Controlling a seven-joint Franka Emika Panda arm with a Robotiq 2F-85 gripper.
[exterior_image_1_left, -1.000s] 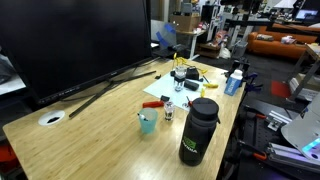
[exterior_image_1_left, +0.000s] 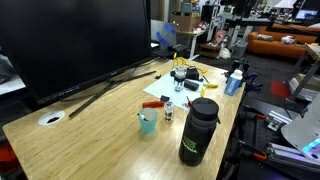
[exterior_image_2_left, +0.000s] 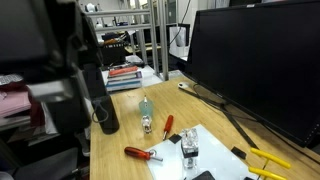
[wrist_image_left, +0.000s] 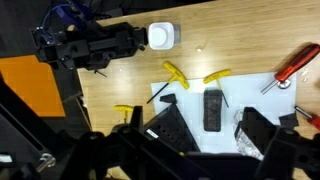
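My gripper is open in the wrist view, its dark fingers wide apart at the lower part of the picture with nothing between them. It hangs over a wooden table (wrist_image_left: 110, 80). Below lies a white sheet (wrist_image_left: 262, 97) with a black oblong object (wrist_image_left: 212, 110) on it. Yellow-handled tools (wrist_image_left: 177, 75) rest near the sheet's edge, and a red-handled screwdriver (wrist_image_left: 290, 66) lies to the right. A white-topped object (wrist_image_left: 161, 36) stands near the table edge. A clear shiny item (wrist_image_left: 246, 142) is partly hidden by a finger.
In exterior view 1 a tall black container (exterior_image_1_left: 200, 132) stands at the near table edge, with a pale teal cup (exterior_image_1_left: 148, 121) behind it. A large monitor (exterior_image_1_left: 75, 45) lines the far side. The table's left part is largely clear. A blurred dark shape fills exterior view 2's left.
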